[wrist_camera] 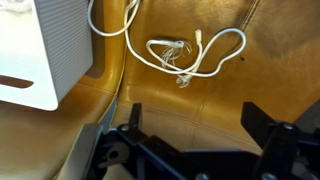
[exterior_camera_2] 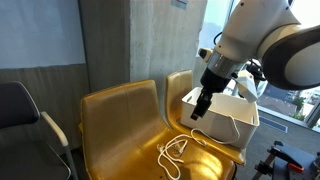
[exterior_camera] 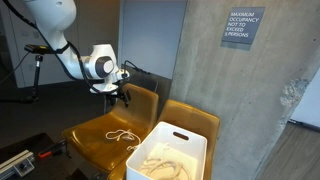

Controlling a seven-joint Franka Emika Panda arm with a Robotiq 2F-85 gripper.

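Observation:
A white cord (wrist_camera: 190, 70) lies in loose loops, with frayed ends, on a tan leather-like seat (wrist_camera: 220, 105). The same cord (exterior_camera: 122, 134) shows left of the box in exterior view 1. My gripper is open, its black fingers wide apart and nothing between them. It hangs above the seat, clear of the cord; in exterior view 2 the gripper (exterior_camera_2: 207, 82) is well above the seat. Beside the cord stands a white box (exterior_camera: 146, 148) with pale rope-like pieces (exterior_camera: 168, 163) inside. Part of the box wall (wrist_camera: 55, 45) shows at left in the wrist view.
Tan chair backs (exterior_camera_2: 122, 115) rise behind the seats, with a concrete wall (exterior_camera: 230, 85) beyond. A black chair (exterior_camera_2: 30, 135) stands at the left in exterior view 2. In that view, a white strand (exterior_camera_2: 213, 138) hangs along the box's near side.

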